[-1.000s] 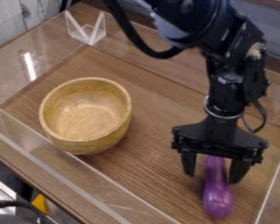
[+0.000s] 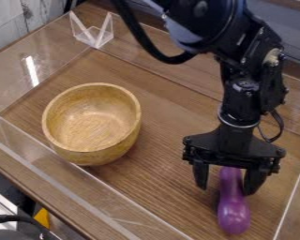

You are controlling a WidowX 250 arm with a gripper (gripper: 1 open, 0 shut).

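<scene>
A purple eggplant-like object (image 2: 234, 213) lies lengthwise on the wooden table at the lower right. My black gripper (image 2: 234, 174) is low over its narrow upper end, with the fingers on either side of it. Whether the fingers touch or hold it is hard to tell from this view.
An empty wooden bowl (image 2: 93, 124) stands on the left half of the table. A clear plastic piece (image 2: 93, 32) is at the back left edge. The table's middle and upper left are clear.
My gripper has shifted very slightly over the purple object. The purple object and bowl stay where they were.
</scene>
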